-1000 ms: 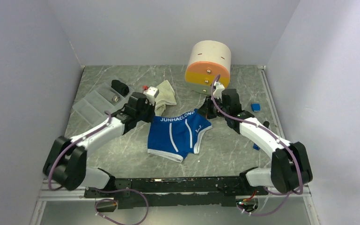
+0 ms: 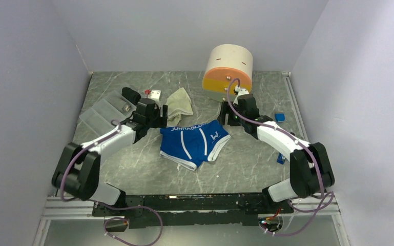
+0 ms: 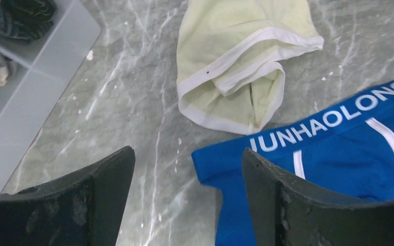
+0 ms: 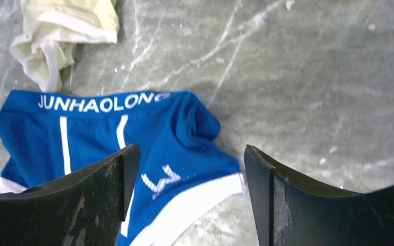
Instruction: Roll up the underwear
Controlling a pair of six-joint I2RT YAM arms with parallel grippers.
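Blue underwear (image 2: pixel 192 143) with white stripes lies spread on the table, its lettered waistband toward the back and its white leg hems toward the front. My left gripper (image 2: pixel 162 117) stands open by the waistband's left corner; in the left wrist view nothing is between its fingers. At the waistband's right end is my right gripper (image 2: pixel 227 115), also open. The right wrist view shows that end of the underwear (image 4: pixel 187 128) creased and folded over, free of the fingers (image 4: pixel 266 179).
A cream cloth (image 2: pixel 180 105) lies just behind the waistband. At the back left is a clear divided tray (image 2: pixel 98 119) holding a black roll (image 2: pixel 131 95). A white and orange drawer unit (image 2: pixel 229 61) stands at the back. In front of the underwear, the table is bare.
Both grippers have opened and released the waistband's ends. The underwear has been lowered and shifted slightly backward, lying flat now. The left gripper has drawn a little to the left.
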